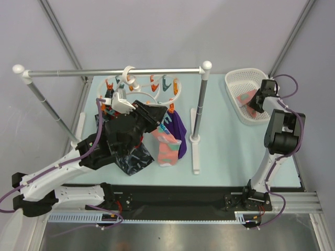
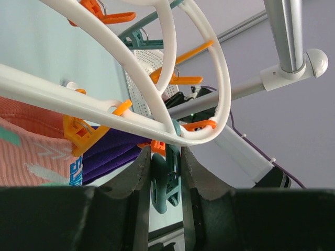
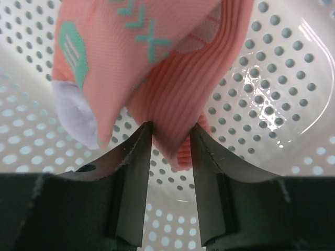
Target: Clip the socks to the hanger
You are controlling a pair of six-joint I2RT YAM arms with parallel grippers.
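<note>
My left gripper (image 1: 156,118) is shut on a teal clip (image 2: 159,183) at the rim of the white ring hanger (image 2: 141,77). Socks hang below the hanger: a pink one (image 1: 167,152), a purple one (image 1: 178,128) and dark ones (image 1: 137,160). In the white perforated basket (image 1: 234,99) lie pink socks (image 3: 104,78). My right gripper is low in the basket, its fingers part open around a narrow fold of pink sock; whether it grips the fabric is unclear.
The metal rack (image 1: 146,72) spans the hanger, with an upright post between it and the basket. The table (image 1: 235,154) is clear in front of the basket.
</note>
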